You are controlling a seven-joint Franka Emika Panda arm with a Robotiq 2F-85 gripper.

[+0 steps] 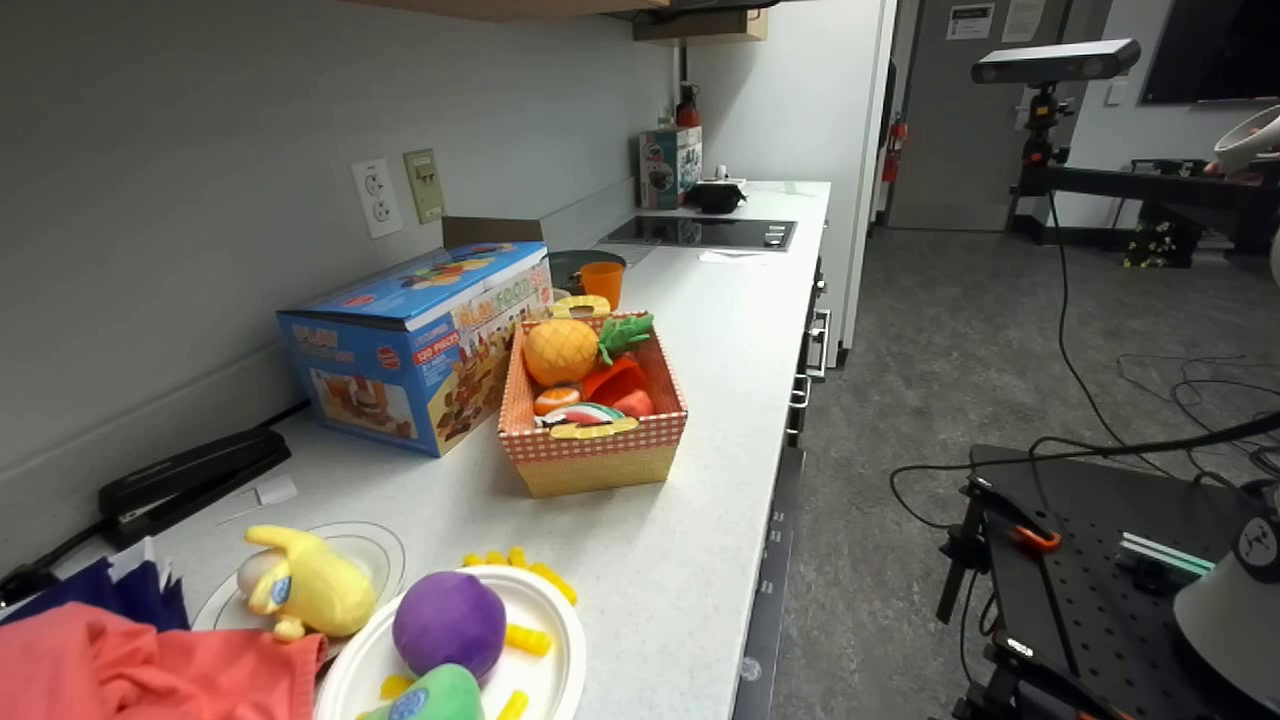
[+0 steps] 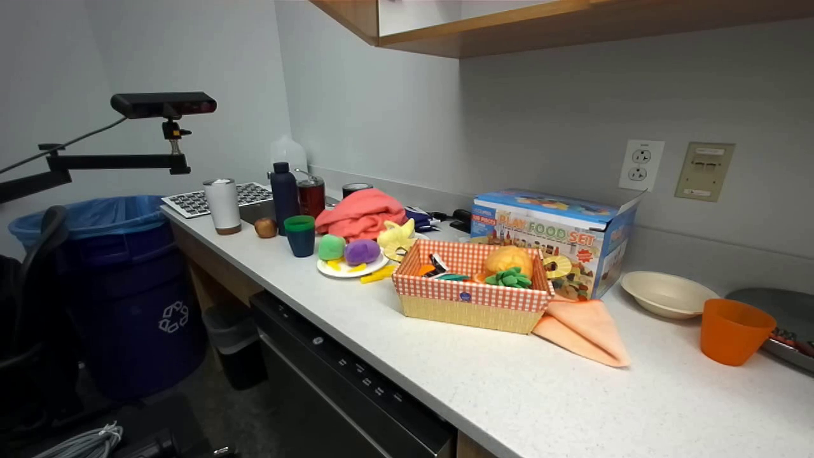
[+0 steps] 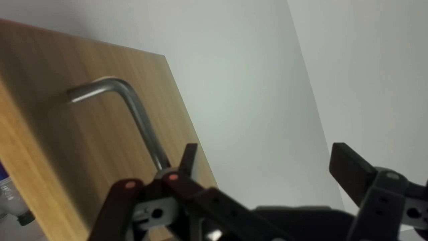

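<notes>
In the wrist view my gripper stands open, its two fingers far apart and nothing held between them. A wooden cabinet door (image 3: pixel 100 132) fills the left of that view. On it is a bent metal handle (image 3: pixel 138 114), whose lower end runs behind my left finger (image 3: pixel 188 158); whether they touch I cannot tell. Neither exterior view shows the gripper. The wooden underside of an upper cabinet (image 2: pixel 595 27) spans the top of exterior view 2.
On the counter (image 1: pixel 720 396) stand a checkered basket (image 1: pixel 594 468) of toy food and a blue play food box (image 1: pixel 360 342). A white plate (image 1: pixel 564 672) holds plush toys. The orange cup (image 2: pixel 734 332) is farther along. Much of the counter's front strip is bare.
</notes>
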